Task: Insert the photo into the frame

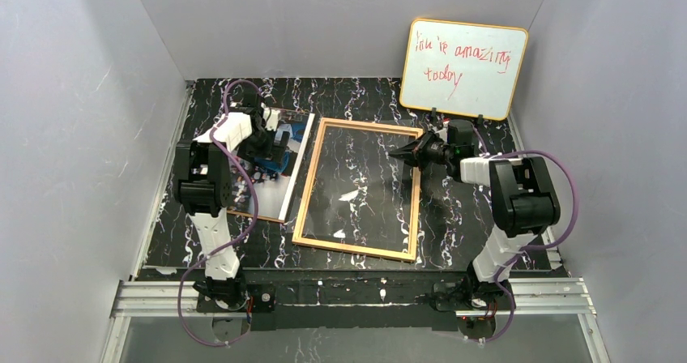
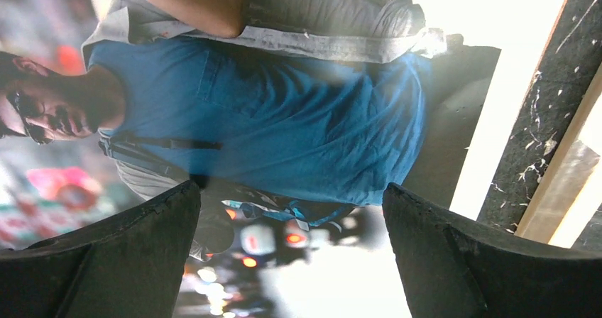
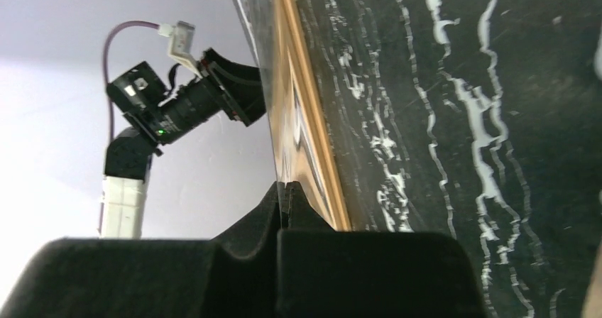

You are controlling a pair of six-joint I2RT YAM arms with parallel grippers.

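Observation:
The photo [image 1: 275, 191], with a man in a blue shirt, lies on the left of the table with a white strip along its right side. Over it hangs my left gripper, fingers wide apart and only the photo below. To the right is the empty-looking wooden frame [image 1: 357, 251], flat on the table. A clear sheet [image 3: 275, 130], seen nearly edge-on in the right wrist view, is pinched at its edge by my right gripper. In the top view that gripper is over the frame's right side; the sheet shows mainly as reflections within the frame.
A whiteboard [image 1: 464, 70] with red writing leans at the back right. Grey walls enclose the table. Bare black marbled tabletop [image 1: 454, 217] lies right of the frame, and a narrow gap separates the photo from the frame.

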